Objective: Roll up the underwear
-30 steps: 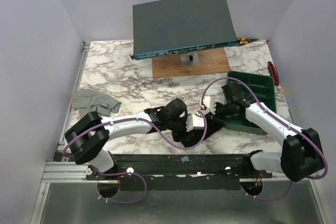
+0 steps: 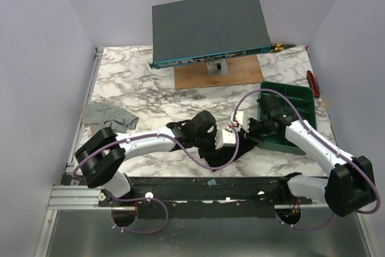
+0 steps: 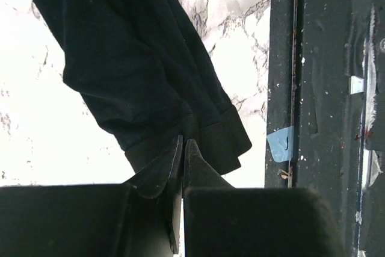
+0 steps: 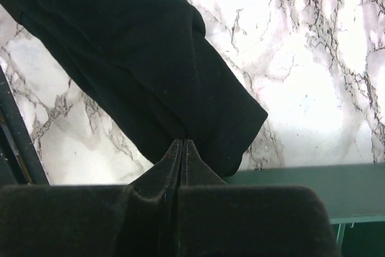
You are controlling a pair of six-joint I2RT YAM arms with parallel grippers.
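Dark underwear (image 3: 120, 58) lies folded lengthwise on the marble table (image 3: 54, 136) between my arms. In the left wrist view my left gripper is shut over the waistband end, its tips at the cloth; whether fabric is pinched cannot be seen. In the right wrist view the same underwear (image 4: 150, 52) stretches diagonally, and my right gripper is shut at its other end; a pinch cannot be made out there either. In the top view the arms hide much of the cloth.
A green bin (image 2: 295, 97) sits at the right, close to my right gripper. Grey striped fabric (image 2: 108, 115) lies at left. A dark screen panel (image 2: 210, 25) and wooden board (image 2: 195, 76) stand at back. The table's front edge (image 3: 283, 58) runs close by.
My left arm has shifted slightly toward the right since about a second ago. The right arm has moved very little.
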